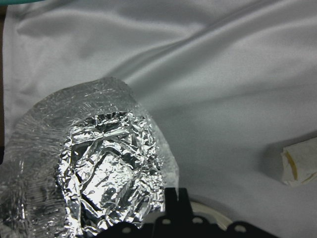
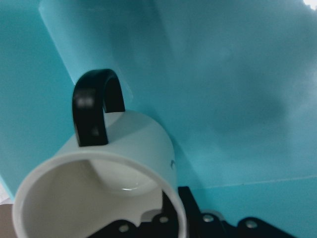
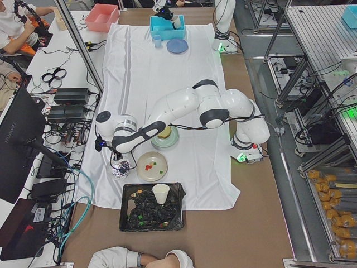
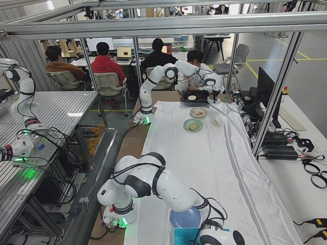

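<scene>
A crumpled foil item (image 1: 106, 173) in clear plastic fills the lower left of the left wrist view, beside a beige plate (image 3: 152, 166). My left gripper is just beside it, fingers together at the frame's bottom; whether it holds the plastic's edge is unclear. In the right wrist view a white mug (image 2: 143, 134) with black handle lies tilted in a blue bin (image 2: 237, 114), my right gripper at its rim; how far its fingers are closed is hard to tell.
A wrapped item (image 1: 302, 161) lies right of the foil. A green plate (image 4: 192, 125), a blue plate (image 4: 185, 217) and a black tray (image 3: 134, 220) with a white cup also stand on the cloth. The cloth's middle is mostly clear.
</scene>
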